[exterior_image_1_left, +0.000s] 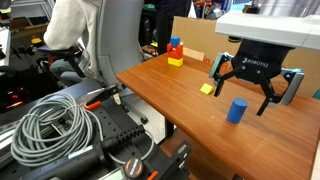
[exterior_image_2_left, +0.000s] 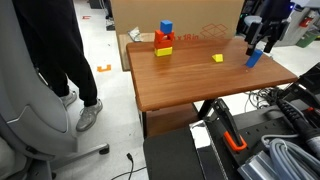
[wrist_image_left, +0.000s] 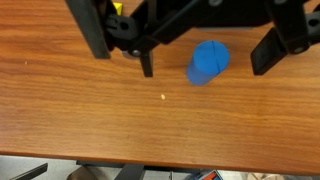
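Observation:
A blue cylinder (exterior_image_1_left: 237, 111) stands upright on the wooden table, near its front edge. Just above and around it, my gripper (exterior_image_1_left: 244, 100) is open, its fingers (exterior_image_1_left: 271, 98) spread wide. From the wrist view, the blue cylinder (wrist_image_left: 208, 61) lies in the gap between the two fingers, nearer the right one, with space on both sides. Exterior view 2 has the blue cylinder (exterior_image_2_left: 254, 59) at the table's right end beneath the gripper.
A small yellow block (exterior_image_1_left: 207, 89) lies left of the cylinder. Farther back stands a stack of yellow, red and blue blocks (exterior_image_1_left: 175, 52). Bare table (exterior_image_1_left: 150, 80) lies between. Coiled cable (exterior_image_1_left: 45, 130) sits off the table at left.

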